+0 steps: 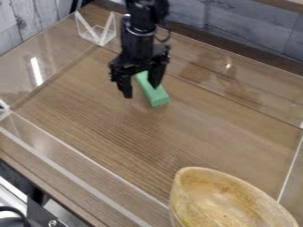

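Observation:
The black gripper (140, 66) hangs over the wooden table in the upper middle, its fingers spread open on either side of a green block (153, 94). The block lies on the table at a slant, its far end partly hidden behind the gripper. Whether the fingers touch it cannot be told.
A cream oval bowl (225, 206) sits at the lower right. Clear plastic pieces stand at the top left and left edge. The middle and right of the table are mostly bare.

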